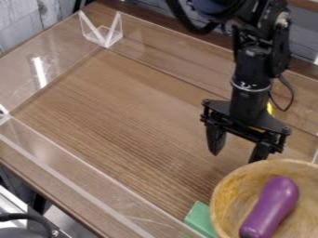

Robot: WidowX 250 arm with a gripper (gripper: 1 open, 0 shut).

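My black gripper (pixel 241 139) hangs over the right side of the wooden table, open, with its fingertips above the rim of a tan bowl. The bowl (pixel 233 186) at the bottom right holds a purple eggplant (pixel 270 206). A small yellow item (pixel 269 109) is partly hidden behind the gripper.
A green object (pixel 200 218) lies beside the bowl at the table's front edge. A clear plastic corner piece stands at the far back left. The middle and left of the table are clear.
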